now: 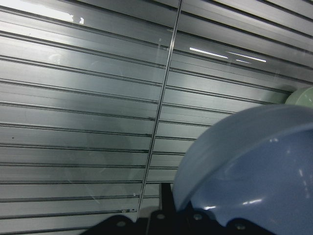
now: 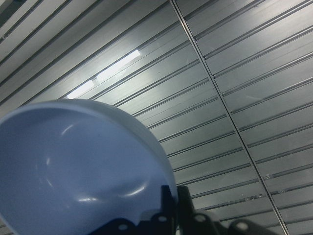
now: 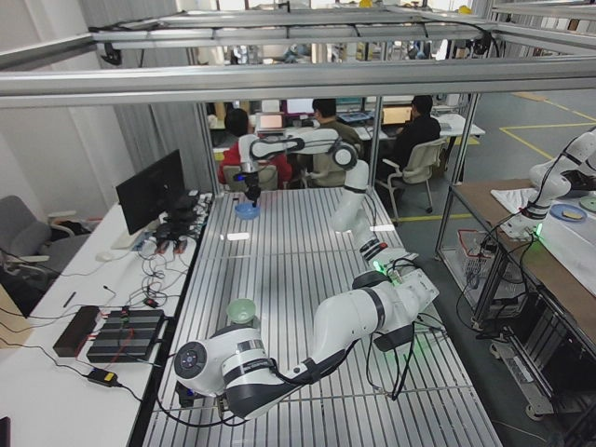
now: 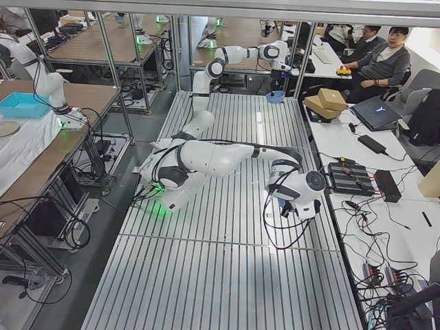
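Observation:
In the left wrist view a blue bowl [image 1: 244,181] fills the lower right, its rim in my left gripper, which is shut on it; a pale green bowl [image 1: 301,98] lies beyond. The camera left view shows that green bowl [image 3: 240,311] on the slatted table, beside the near arm. My right gripper is shut on the rim of another blue bowl [image 2: 83,161], seen from inside in the right wrist view and at the far end of the table [image 3: 289,242] in the camera left view [image 3: 247,212].
A side desk [image 3: 56,410] with a monitor [image 3: 149,191], black boxes and cables runs along one long side of the table. Aluminium posts and beams frame the workspace. The middle of the table is largely clear.

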